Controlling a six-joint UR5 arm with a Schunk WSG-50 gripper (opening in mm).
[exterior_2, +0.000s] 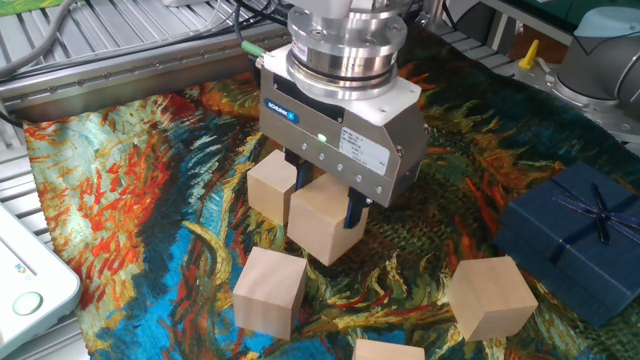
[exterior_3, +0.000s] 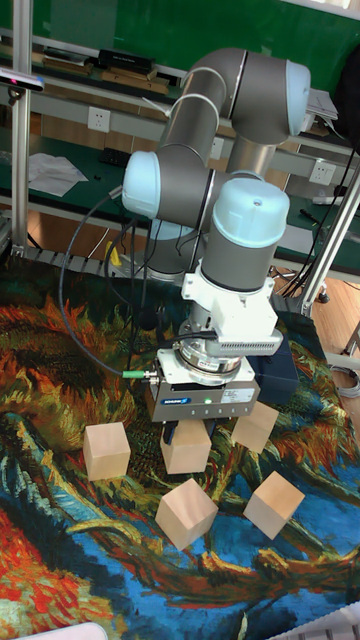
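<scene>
My gripper (exterior_2: 326, 207) is shut on a plain wooden cube (exterior_2: 325, 228), one dark finger on either side of it. In one view the same held cube (exterior_3: 185, 448) shows below the gripper body, whose fingers are mostly hidden there. A second cube (exterior_2: 268, 190) stands right beside the held one, partly covered by it; whether they touch I cannot tell. Apart from these lie a front-left cube (exterior_2: 268, 292), a right-hand cube (exterior_2: 491, 298) and a cube cut off by the bottom edge (exterior_2: 388, 350). How high the held cube is above the cloth is unclear.
A dark blue gift box (exterior_2: 580, 235) with a ribbon sits at the right. A white device (exterior_2: 32, 285) lies at the left edge. The patterned cloth (exterior_2: 110, 210) is bare on its left side. A metal rail (exterior_2: 130, 85) runs behind it.
</scene>
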